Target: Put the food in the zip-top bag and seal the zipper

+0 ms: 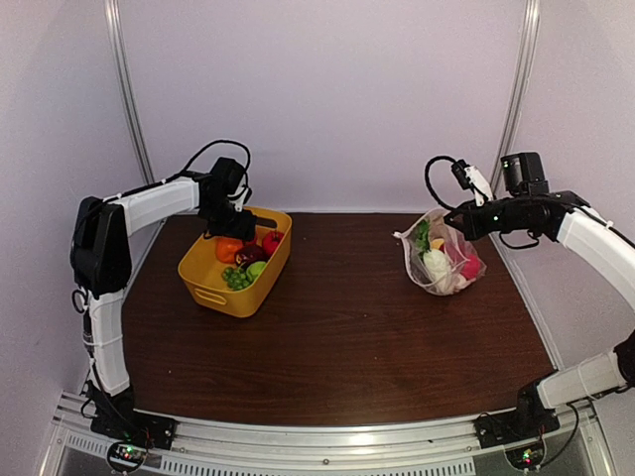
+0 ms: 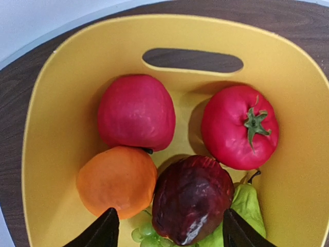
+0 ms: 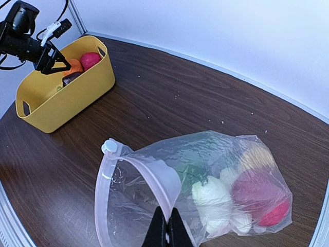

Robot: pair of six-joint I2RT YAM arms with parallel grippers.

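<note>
The clear zip top bag [image 1: 444,256] rests on the table at the right, its mouth gaping toward the left. My right gripper is shut on the bag's zipper rim [image 3: 154,177]. Through the film show a white vegetable [image 3: 212,200], leafy greens and pink-red food [image 3: 255,190]. Over the yellow bin, my left gripper is open above a dark purple-red onion [image 2: 193,198], nothing held. Also in the bin are an orange food [image 2: 118,180], a red apple-like fruit [image 2: 136,110], a tomato [image 2: 239,126], a green pear-like fruit [image 2: 247,211] and grapes [image 1: 237,279].
The yellow bin [image 1: 186,269] stands at the left, with raised walls around the food and a slot handle at each end. Between bin and bag the dark wooden table [image 1: 342,307] is bare, as is its front. White walls close off the back and sides.
</note>
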